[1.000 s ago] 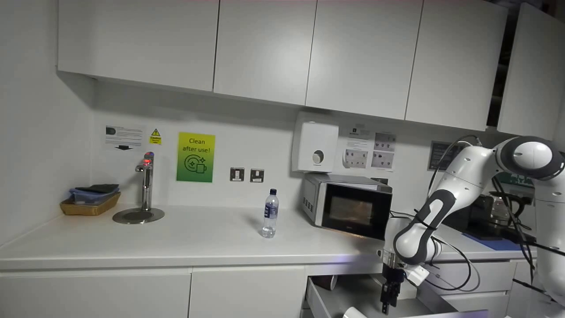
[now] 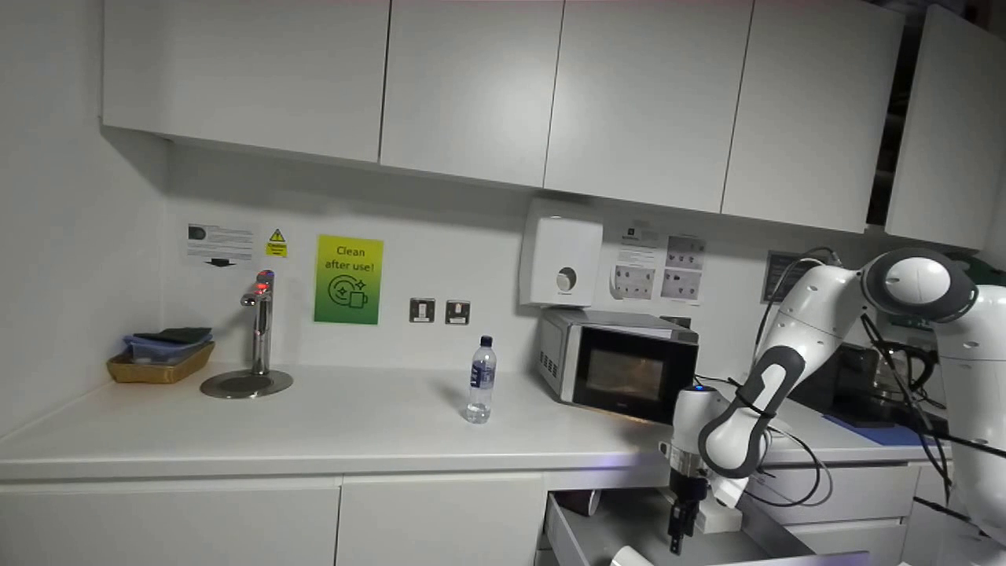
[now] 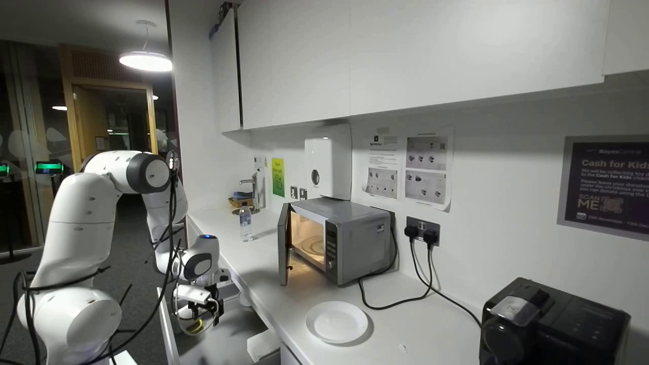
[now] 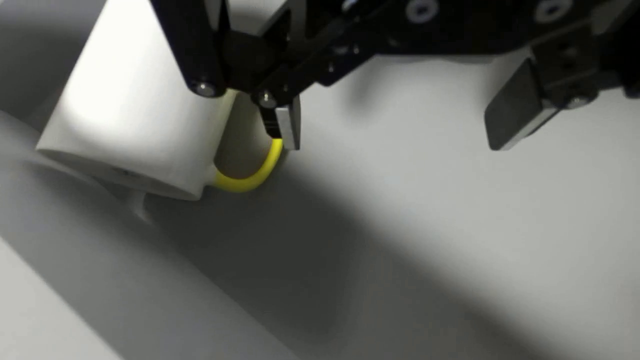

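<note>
My gripper [image 2: 676, 545] points down inside the open drawer [image 2: 563, 533], its fingers wide apart. In the wrist view the gripper has nothing between its fingers. A white mug [image 4: 138, 114] lies on its side at the left of that view, close to the drawer wall. Its yellow handle [image 4: 243, 183] reaches toward the left finger, which overlaps the handle's end; whether they touch I cannot tell. Only a bit of a white mug [image 2: 629, 557] shows at the bottom of exterior view 1.
A dark cup [image 2: 586, 501] and a white block [image 2: 718, 518] are also in the drawer. Above, the counter [image 2: 311, 424] carries a water bottle [image 2: 481, 382], a microwave [image 3: 365, 237] with its door open, and a white plate [image 3: 336, 322].
My gripper has moved a little to the left within the drawer, and the arm has shifted left with it. The mug, bottle and microwave stay where they were.
</note>
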